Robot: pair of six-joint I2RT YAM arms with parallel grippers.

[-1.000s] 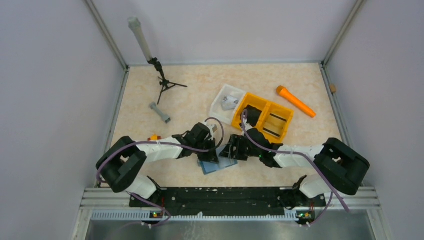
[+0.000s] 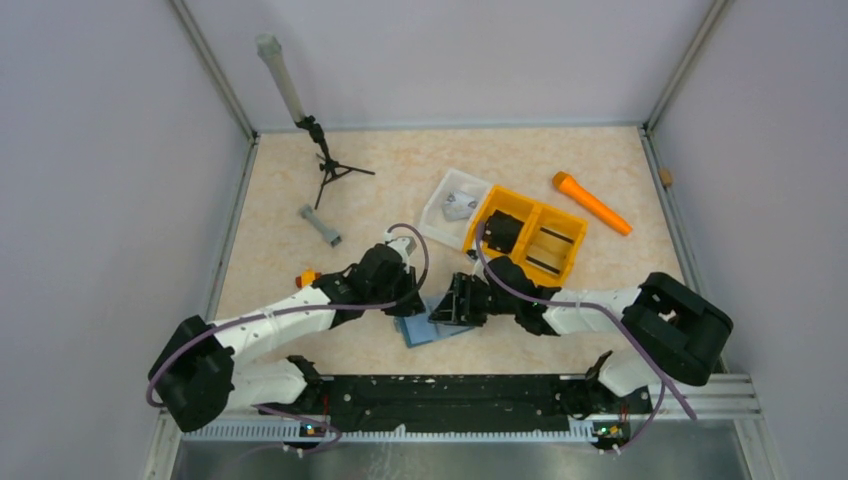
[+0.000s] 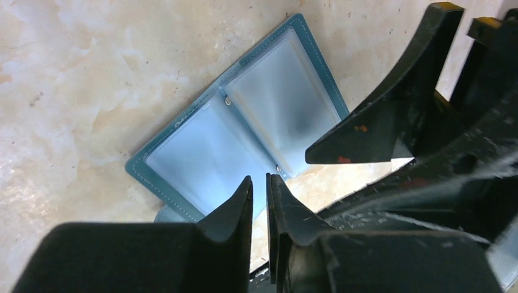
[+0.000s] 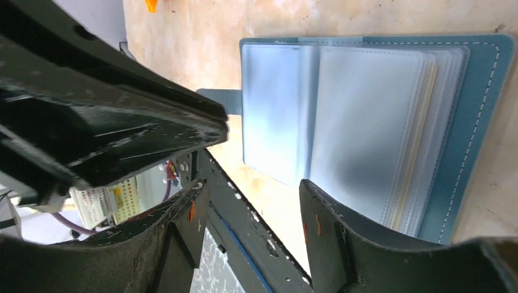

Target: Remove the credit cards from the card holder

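Note:
The blue card holder [image 2: 428, 330] lies open on the table with clear sleeves. In the right wrist view, a thick stack of sleeves fills the holder's [image 4: 366, 110] right half, with a thin yellowish edge showing; no separate card can be made out. My left gripper hangs over the holder [image 3: 195, 155], its fingers close together. Through the narrow gap the holder and table show, and no object is visible there. My right gripper is open at the holder's near side, nothing between its fingers.
Behind the arms stand a white tray [image 2: 434, 222] and an orange two-part tray [image 2: 541, 210] holding dark items. An orange microphone-shaped object [image 2: 592, 203] lies at the back right. A grey tool [image 2: 320, 226] and a small tripod [image 2: 333, 170] are at the back left.
My left arm has drawn back to the left, away from the right gripper, uncovering more of the holder. The right arm has shifted slightly left over the past second.

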